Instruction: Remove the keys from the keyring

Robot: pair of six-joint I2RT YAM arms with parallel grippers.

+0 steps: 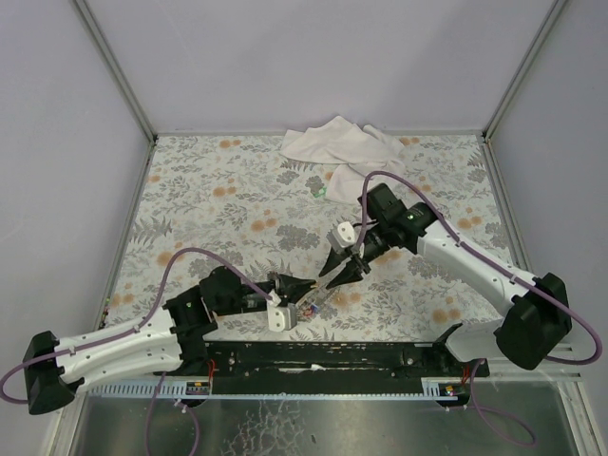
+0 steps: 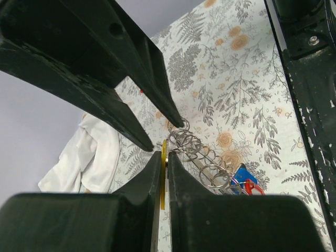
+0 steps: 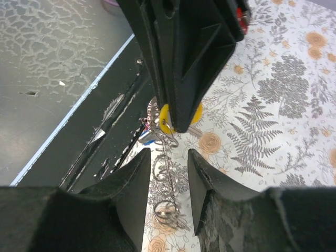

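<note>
My left gripper (image 1: pixel 309 285) is shut at the centre-front of the mat, a thin yellow piece (image 2: pixel 163 181) at its tips beside a tangle of metal rings (image 2: pixel 197 152). In the right wrist view a yellow round piece (image 3: pixel 196 111) shows behind the left gripper's fingertips, with rings and wire below. A blue piece (image 2: pixel 241 176) and a red piece (image 2: pixel 254 189) lie under the rings. My right gripper is a little apart from the left, its fingers partly open with a wire ring between or behind them.
The patterned mat (image 1: pixel 218 199) is mostly clear around the grippers. A white cloth (image 1: pixel 332 142) lies at the back, with a small green item (image 1: pixel 320 192) near it. A dark bar (image 1: pixel 313 353) runs along the front edge.
</note>
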